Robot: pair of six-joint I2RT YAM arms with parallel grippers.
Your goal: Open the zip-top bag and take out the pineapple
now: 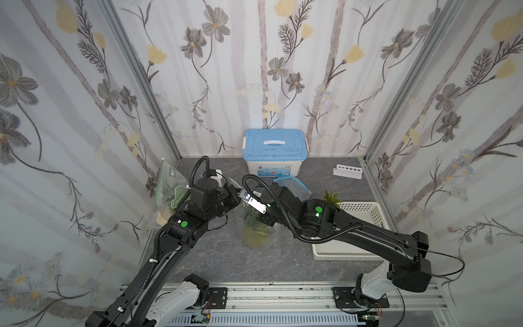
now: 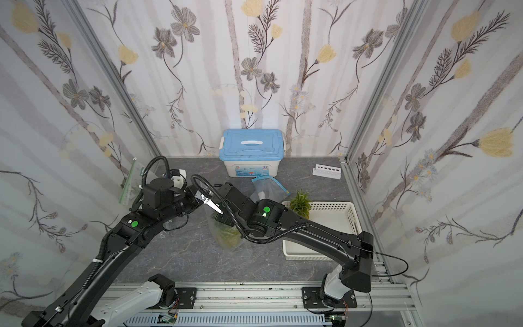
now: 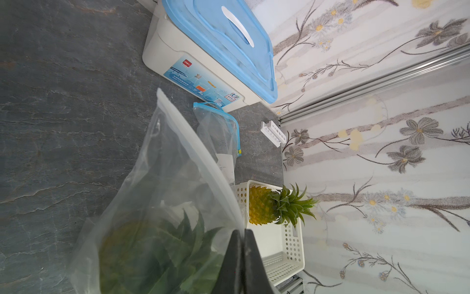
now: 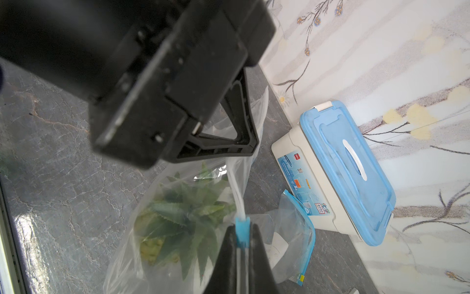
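The clear zip top bag (image 4: 166,210) with a pineapple (image 4: 181,220) inside is held up over the table between my grippers. My left gripper is shut on the bag's white top edge, in the left wrist view. My right gripper is shut on the blue slider of the zip. Both are close together above the middle of the table, the left one's body filling the top of the right wrist view.
A blue-lidded box (image 1: 275,144) stands at the back, a blue-zip bag (image 2: 269,185) before it. A white basket (image 2: 327,250) with another pineapple (image 3: 264,205) is at the right. A white strip (image 2: 325,171) lies at the back right.
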